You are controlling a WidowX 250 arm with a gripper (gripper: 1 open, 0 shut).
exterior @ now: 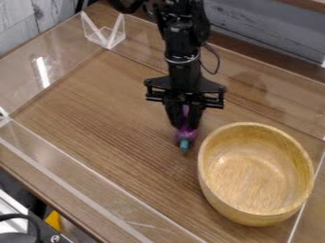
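The black gripper (185, 112) hangs at the centre over a purple object with a teal tip (185, 142), its fingers down around it; whether they are closed on it is unclear, as the gripper hides the upper part. A large yellow bowl (254, 176) stands at the right, just beside the purple object.
The wooden table (95, 133) is mostly clear on the left and front. A clear plastic holder (105, 28) stands at the back left, walls behind. A dark cable and yellow item lie at the lower-left edge.
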